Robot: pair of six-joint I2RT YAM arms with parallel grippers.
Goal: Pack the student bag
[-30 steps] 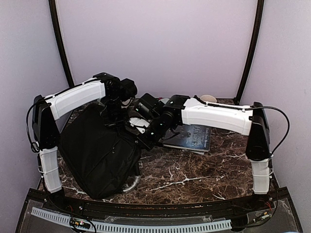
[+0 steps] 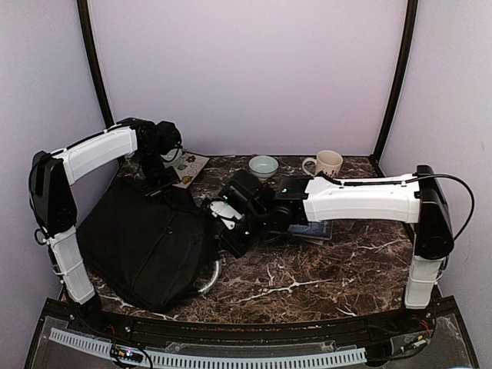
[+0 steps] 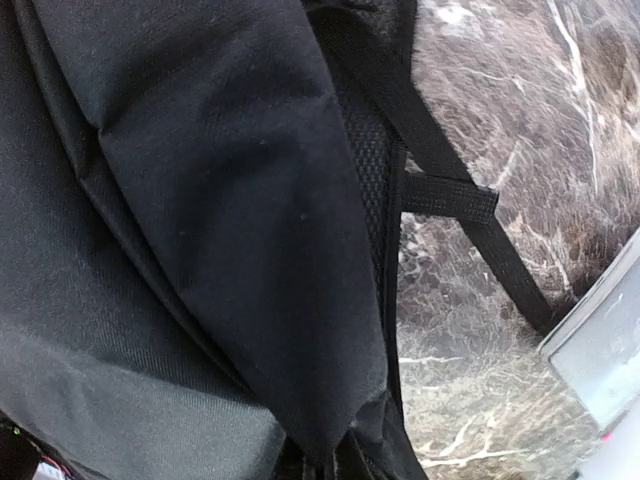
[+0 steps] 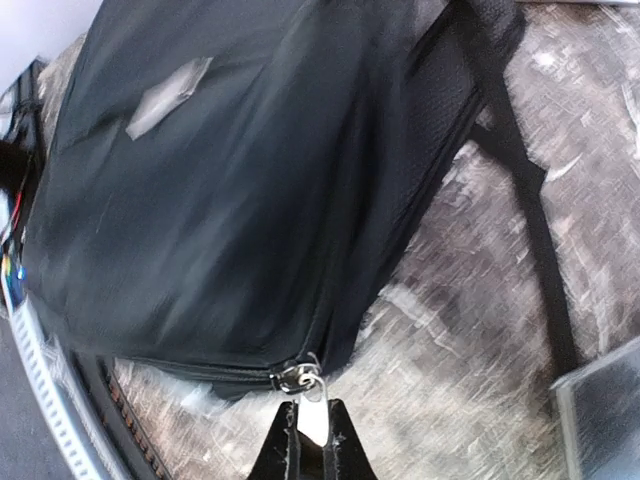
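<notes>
A black bag (image 2: 138,242) lies on the marble table at the left, with straps (image 3: 440,150) along its right side. Above its upper part is my left gripper (image 2: 157,188), shut; in the left wrist view its tips (image 3: 318,460) are pressed at a fold of the black fabric. My right gripper (image 2: 227,234) is at the bag's right edge, shut on a metal zipper pull (image 4: 297,376), as the right wrist view shows. A book (image 2: 311,229) lies right of the bag, partly hidden under the right arm.
A white mug (image 2: 327,163) and a pale bowl (image 2: 263,166) stand at the back. A patterned flat item (image 2: 191,169) lies at the back left. The front right of the table is clear.
My left arm has shifted left with the bag's top. My right arm has moved a little right and toward the front, uncovering more of the bowl and mug.
</notes>
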